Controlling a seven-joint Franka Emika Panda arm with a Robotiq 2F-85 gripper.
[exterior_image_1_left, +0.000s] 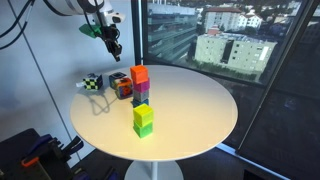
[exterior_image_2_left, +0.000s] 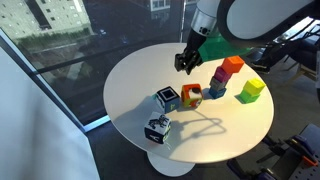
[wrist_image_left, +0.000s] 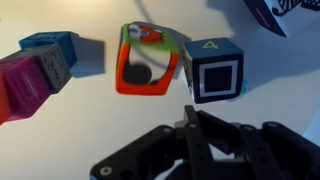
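Observation:
My gripper (exterior_image_1_left: 114, 50) hangs above the table's far left side, its dark fingers together. In the wrist view the gripper shows nothing clearly between its fingertips. Below it, a navy cube (wrist_image_left: 213, 72) with a white square and a yellow-green 4 sits beside a red-orange and green cube (wrist_image_left: 146, 62). One exterior view has the navy cube (exterior_image_2_left: 167, 99) and the red-orange cube (exterior_image_2_left: 192, 95) both on the tabletop, close together. A black-and-white patterned cube (exterior_image_2_left: 157, 127) lies apart from them.
A tower of stacked cubes (exterior_image_1_left: 141, 86), orange-red on top, stands close to the cubes. Nearer the front are a yellow cube (exterior_image_1_left: 143, 115) and a green cube (exterior_image_1_left: 143, 130) under it. The right half of the round white table (exterior_image_1_left: 195, 105) is clear.

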